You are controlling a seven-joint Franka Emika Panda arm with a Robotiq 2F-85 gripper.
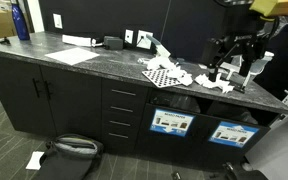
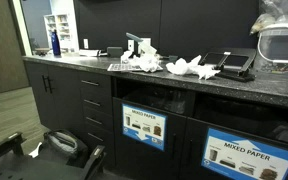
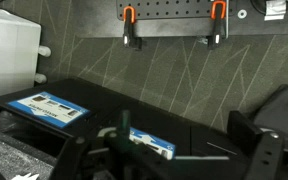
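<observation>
In the wrist view my gripper is a dark shape along the bottom edge. Its two fingers stand wide apart, and only floor and dark cabinet fronts show between them. My arm (image 1: 252, 45) reaches in from the upper right in exterior view 1, above the counter's right part. Crumpled white paper (image 1: 216, 83) lies on the counter (image 1: 114, 68) beneath it. More crumpled paper (image 2: 191, 68) shows in exterior view 2, beside a white checkered sheet (image 1: 164, 76).
Cabinet fronts below the counter carry blue-edged "mixed paper" signs (image 2: 144, 125). A clear tub (image 2: 279, 45) stands at the counter's right. On the floor lies a dark bag (image 1: 72, 157). Orange clamps (image 3: 218, 10) grip a perforated table edge. Floor between table and cabinets looks clear except for the dark bag and a sheet of white paper next to it.
</observation>
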